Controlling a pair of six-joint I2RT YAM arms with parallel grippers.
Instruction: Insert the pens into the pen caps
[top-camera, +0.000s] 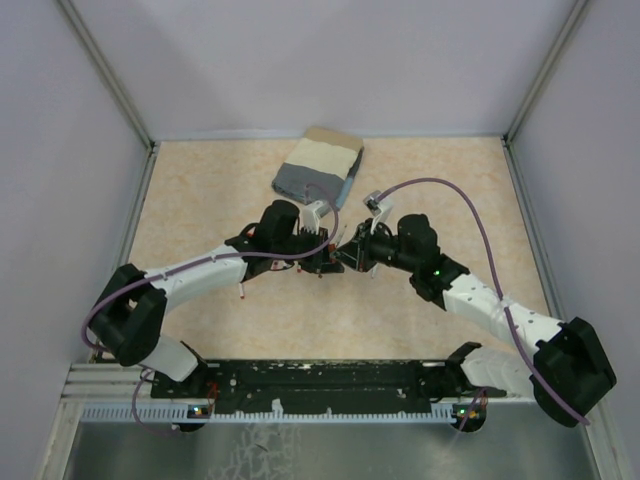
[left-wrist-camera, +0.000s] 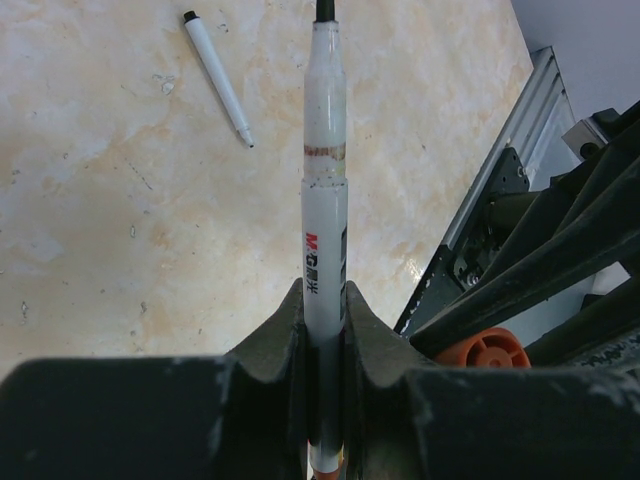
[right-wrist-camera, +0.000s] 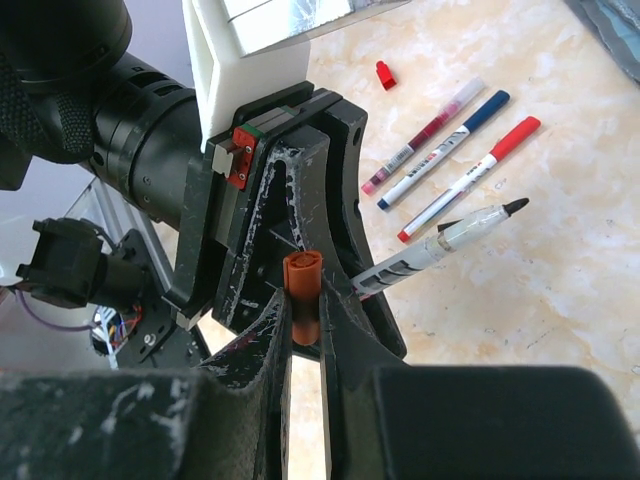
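A white marker (left-wrist-camera: 323, 250) with a bare black tip is clamped in my left gripper. The tip points away from the fingers. My right gripper is shut on an orange-red cap (right-wrist-camera: 303, 280), whose end stands out beyond its fingertips. From the left wrist view, the cap (left-wrist-camera: 487, 350) appears right of the marker's body. In the right wrist view the marker (right-wrist-camera: 430, 250) sticks out to the right of the left gripper, its tip clear of the cap. The two grippers are close together over the middle of the table in the top view.
On the table lie a dark red pen (right-wrist-camera: 425, 135), a blue-capped pen (right-wrist-camera: 445, 150), a red-capped pen (right-wrist-camera: 468, 182) and a loose red cap (right-wrist-camera: 386, 75). Another white pen (left-wrist-camera: 218, 80) lies apart. A folded striped cloth (top-camera: 320, 160) is at the back; the front table area is clear.
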